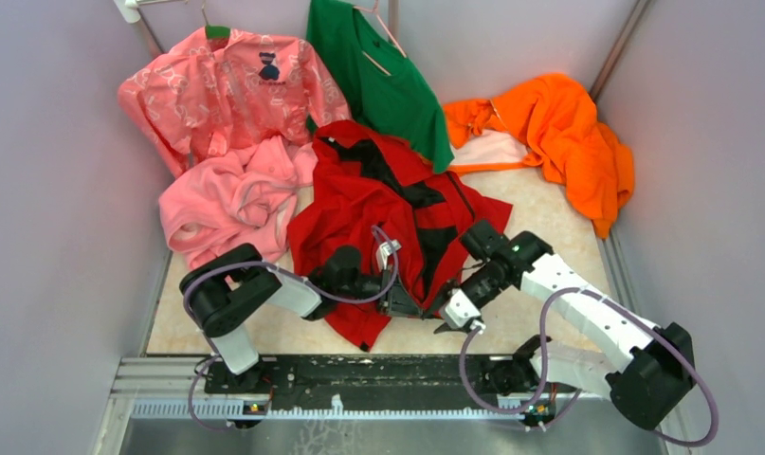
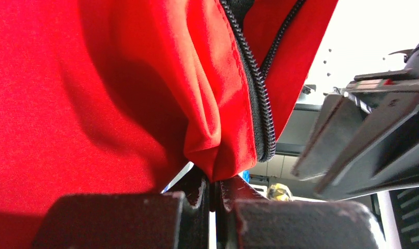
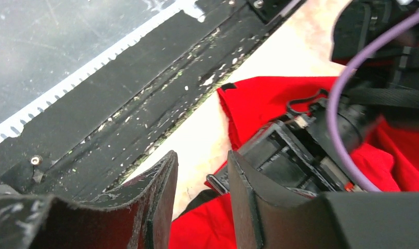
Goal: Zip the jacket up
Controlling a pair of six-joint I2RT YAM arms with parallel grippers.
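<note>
The red jacket lies open on the table, its black zip tape running down to the lower hem. My left gripper is shut at that hem, with red fabric right at its fingertips. My right gripper is part open just right of the left one, low over the jacket's lower edge, with red cloth and tan table visible below its fingers. In the left wrist view its dark fingers appear at the right, beside the zipper.
Pink garments lie at left, a green shirt hangs behind, and an orange garment lies at back right. Bare table shows at the right; a dark rail runs along the front.
</note>
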